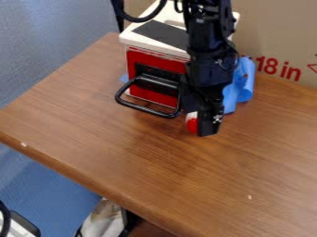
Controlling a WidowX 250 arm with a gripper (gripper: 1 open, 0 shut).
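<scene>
My black gripper (203, 120) is low over the wooden table, in front of a red toy oven (151, 70) with a white top and a black wire handle (146, 106). A red and white object (192, 123) sits at the gripper's tip, mostly hidden behind it. I cannot tell whether the fingers are open or shut on it.
A blue cloth (246, 81) lies right of and behind the oven. A cardboard box (286, 42) stands at the back. The table (148, 171) is otherwise clear in front and to the right; its left edge drops to a blue floor.
</scene>
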